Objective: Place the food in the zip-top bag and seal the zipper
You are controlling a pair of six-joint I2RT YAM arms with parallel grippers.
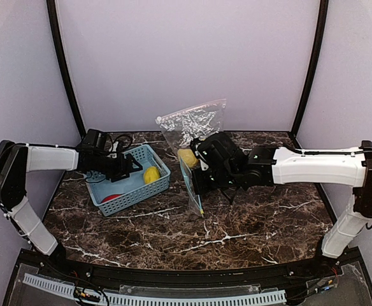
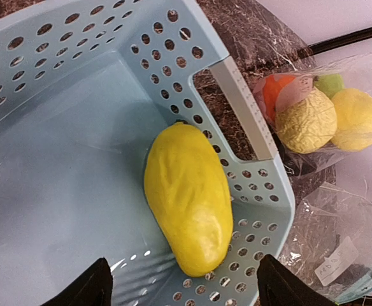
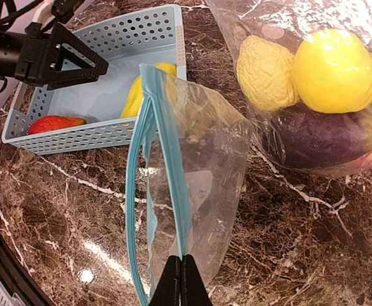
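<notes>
Over the light blue basket (image 1: 121, 206) hangs my left gripper, open and empty. A yellow food piece (image 2: 189, 197) lies against the basket's right side in the left wrist view. The red food piece (image 3: 55, 124) rests near the basket's front wall. My right gripper is shut on the blue-edged rim of a clear zip bag (image 3: 205, 172), which stands upright with its mouth partly spread. Behind it, another clear bag (image 1: 195, 121) holds a yellow round item (image 3: 334, 70), a pale potato-like item (image 3: 264, 71) and a purple eggplant (image 3: 316, 137).
Dark marbled table (image 1: 154, 239) is free in front of the basket and the bags. The basket's perforated walls rise around the food. A pale wall (image 1: 192, 57) closes off the back.
</notes>
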